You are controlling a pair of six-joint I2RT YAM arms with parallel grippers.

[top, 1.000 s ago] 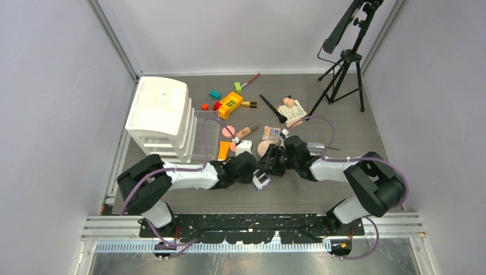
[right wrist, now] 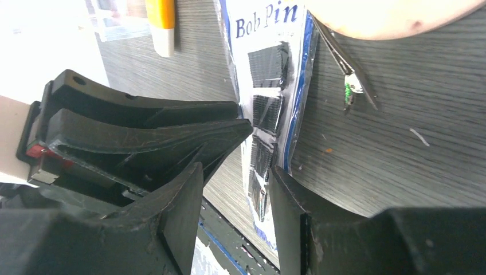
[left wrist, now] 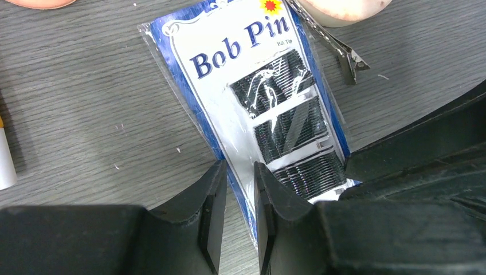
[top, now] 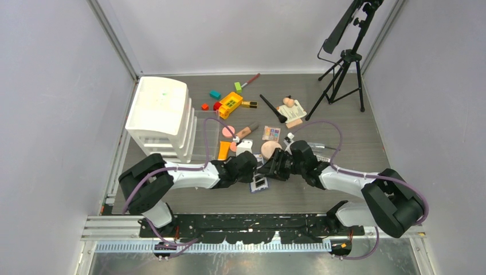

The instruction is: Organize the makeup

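The Bob Pin package, a white card with blue borders in clear wrap, lies on the grey table. In the top view only parts of the package show beneath the arms. My left gripper is part open at the card's left edge, with that edge visible in the gap between its fingers. From the right, a dark finger of my right gripper overlaps the card's lower right corner in the left wrist view. The right wrist view shows the right gripper open, the card's lower end passing between its fingers. Firm contact is unclear.
A metal clip and a round beige pad are close by. White drawers with a clear pulled-out tray stand left. Several cosmetics and toys lie behind. The arms nearly touch each other.
Over the last second my right gripper has shifted slightly right and toward the front. The package has turned straighter and moved a little forward. My left arm has hardly moved.
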